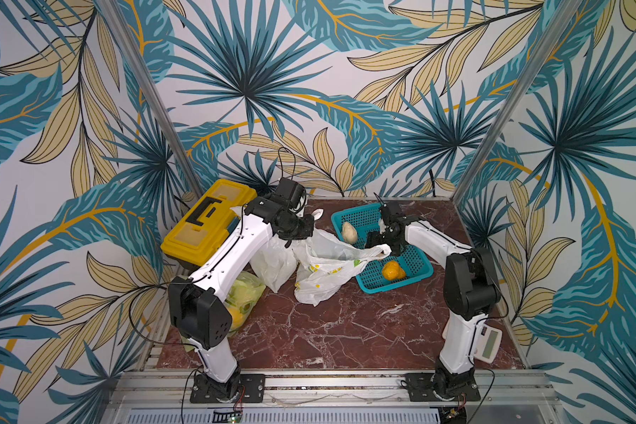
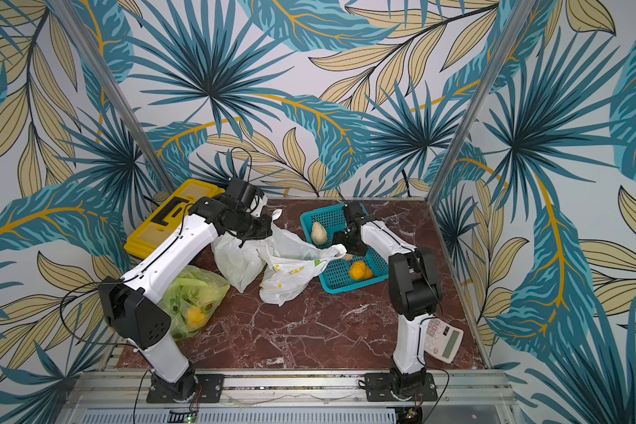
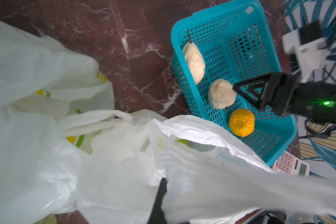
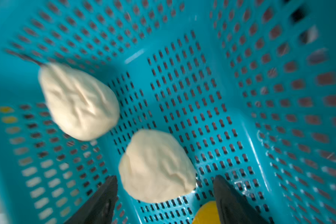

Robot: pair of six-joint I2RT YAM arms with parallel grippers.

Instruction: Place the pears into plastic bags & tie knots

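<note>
In the teal basket point(image 3: 270, 63) lie two pale pears point(image 3: 193, 63) point(image 3: 221, 93) and a yellow wrinkled fruit point(image 3: 241, 122). My right gripper is open inside the basket, its fingers either side of the middle pale pear point(image 4: 156, 164), slightly above it as far as shows. Left of the basket, white plastic bags point(image 1: 325, 268) lie crumpled, one reaching over the basket's edge. My left gripper point(image 1: 300, 229) is shut above the bags, white plastic stretching from it across the left wrist view; whether plastic is between its fingers is unclear.
A yellow toolbox point(image 1: 208, 219) stands at the back left. A green bag with yellow fruit point(image 2: 190, 304) lies at the front left. A calculator point(image 2: 441, 339) sits at the front right. The front middle of the table is clear.
</note>
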